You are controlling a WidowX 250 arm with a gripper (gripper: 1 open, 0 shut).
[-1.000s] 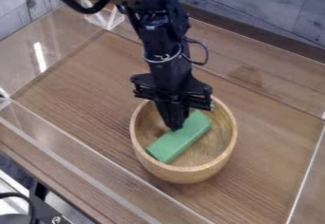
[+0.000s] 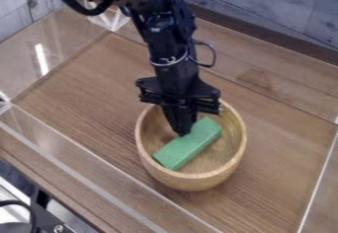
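The black robot arm [image 2: 169, 49] reaches down from the top left into a wooden bowl [image 2: 211, 177] on the table's middle right. Its gripper [image 2: 181, 114] hangs at the bowl's back rim, just above the upper part of a green rectangular block [image 2: 180, 150] lying in the bowl. Whether the fingers are open or shut, or touch the block, I cannot tell.
The wooden table [image 2: 73, 104] is clear to the left and right of the bowl. A white object [image 2: 109, 15] lies at the back left. A dark cable piece [image 2: 19, 217] shows at the lower left corner.
The arm and gripper have shifted very slightly; the block and bowl look almost the same.
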